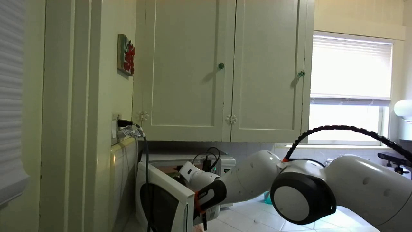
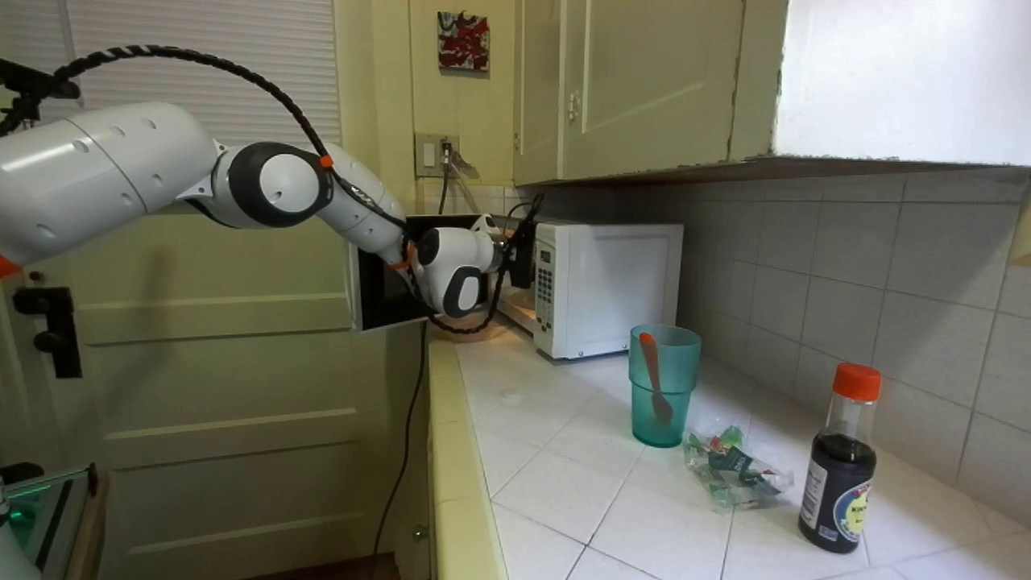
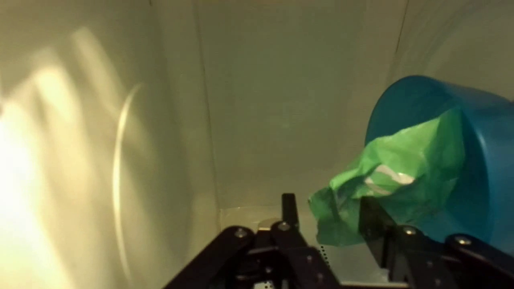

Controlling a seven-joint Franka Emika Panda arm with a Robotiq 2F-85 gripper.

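Note:
Inside the microwave, a blue cup stands upright at the right of the tilted wrist view, its mouth toward the left of that view. A crumpled green wrapper sticks out of that mouth. My gripper is part open, its fingers apart, with the wrapper's lower end close to and partly behind the right finger. I cannot tell whether the wrapper touches it. From outside, the white microwave stands with its door swung open and my wrist reaching into it; the fingers are hidden there.
A teal cup with a red spoon, a clear packet and a dark sauce bottle stand on the tiled counter. Cabinets hang above. The front of the counter is clear.

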